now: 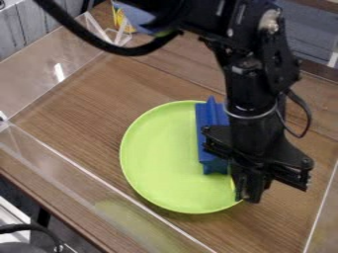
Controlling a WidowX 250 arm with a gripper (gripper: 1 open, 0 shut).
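Observation:
A green plate rests on the wooden table with a blue block upright on its right part. My black gripper is low over the plate's right edge, beside the block and partly in front of it. A yellow object there is almost wholly hidden behind the gripper. The fingertips look close together, but whether anything is between them cannot be seen.
The wooden table has free room left of the plate. Clear walls border it at the left and front. A yellow item at the back is partly hidden by the arm.

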